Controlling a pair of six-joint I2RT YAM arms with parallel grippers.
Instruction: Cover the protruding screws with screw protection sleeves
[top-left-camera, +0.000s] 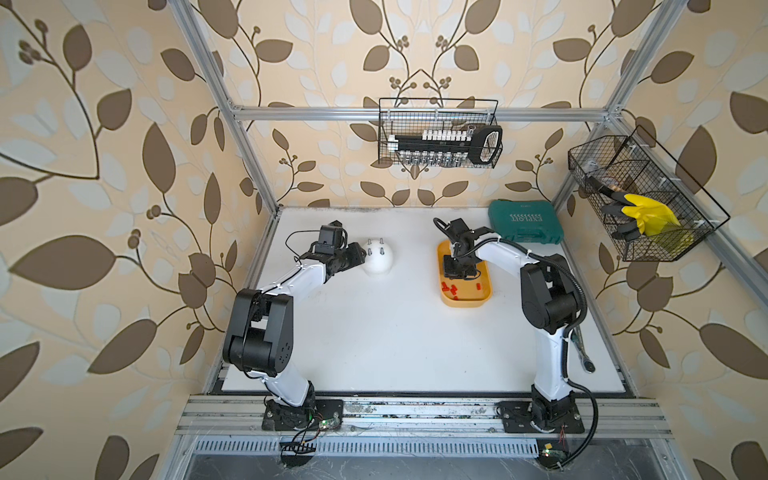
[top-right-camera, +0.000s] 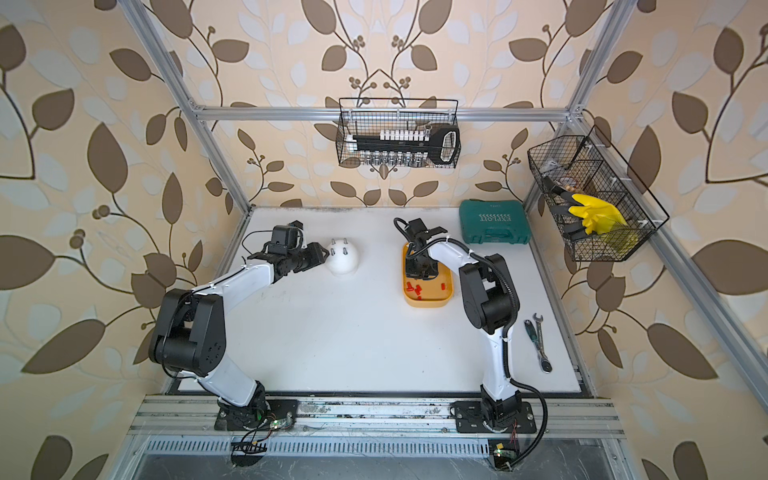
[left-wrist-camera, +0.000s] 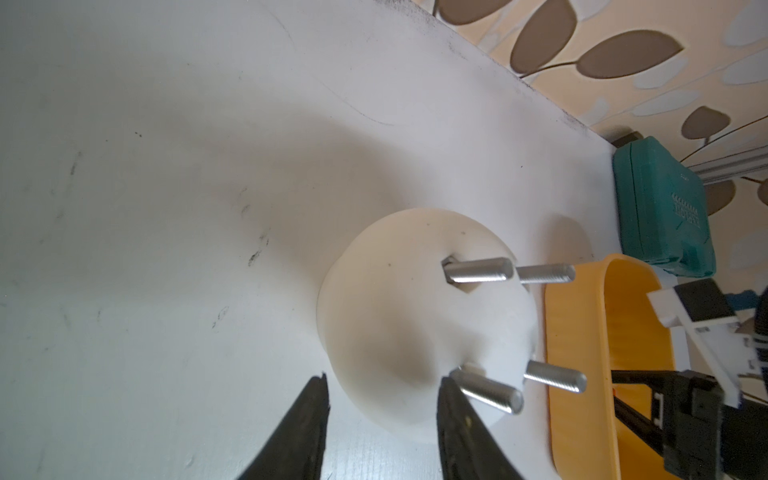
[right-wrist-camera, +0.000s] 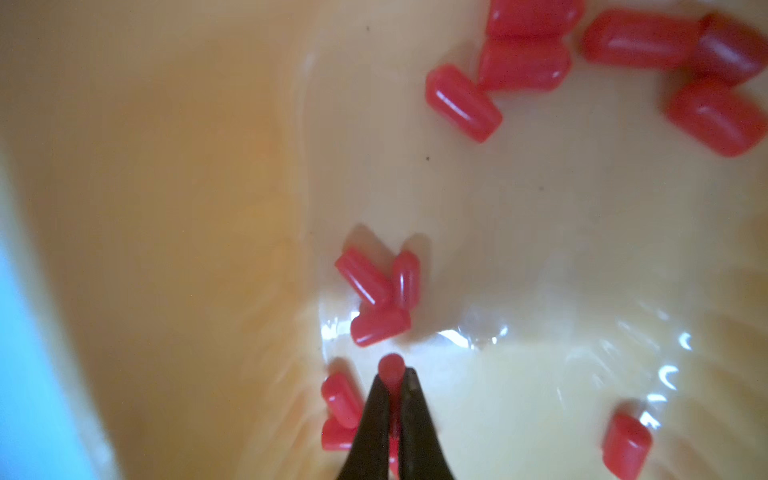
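Observation:
In the right wrist view my right gripper is shut on a red sleeve (right-wrist-camera: 391, 368), whose rounded end pokes out between the fingers. It hangs inside the orange tray (right-wrist-camera: 200, 200), over the floor where several other sleeves lie singly and in clusters. My left gripper is open and empty, just beside the white dome (left-wrist-camera: 400, 312). From the dome stick out several bare metal screws, among them an upper screw (left-wrist-camera: 480, 269) and a lower screw (left-wrist-camera: 489, 390).
Behind the tray sits a green case (top-left-camera: 525, 221). Wrenches (top-right-camera: 537, 340) lie at the table's right edge. Wire baskets (top-left-camera: 438, 136) hang on the back and right walls. The front middle of the white table (top-left-camera: 400, 344) is clear.

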